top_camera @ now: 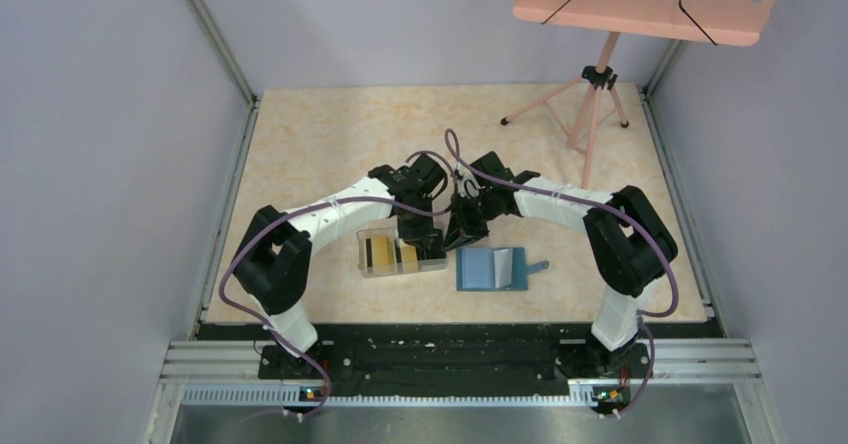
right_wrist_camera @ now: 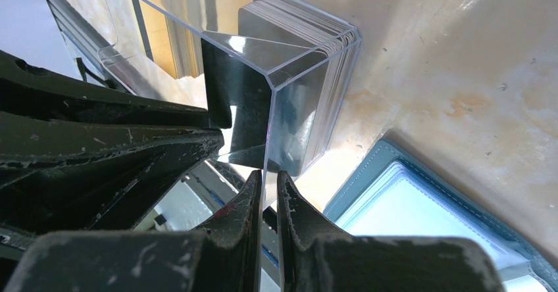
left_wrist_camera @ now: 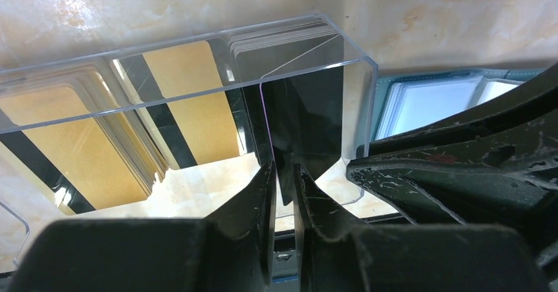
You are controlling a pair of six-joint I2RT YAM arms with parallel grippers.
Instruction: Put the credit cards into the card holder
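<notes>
A clear card case (top_camera: pixel 365 264) holds yellow-and-black cards (left_wrist_camera: pixel 79 160) and, at its right end, dark cards (left_wrist_camera: pixel 309 114). My left gripper hangs at the dark cards, fingertips close together at a dark card's lower edge; whether it grips that card is unclear. My right gripper is shut on the case's clear right end wall. A blue card holder (top_camera: pixel 510 282) with pale sleeves lies right of the case.
A pink music stand (top_camera: pixel 600 74) stands at the back right. The back left and middle of the table are clear. Both arms meet closely over the case.
</notes>
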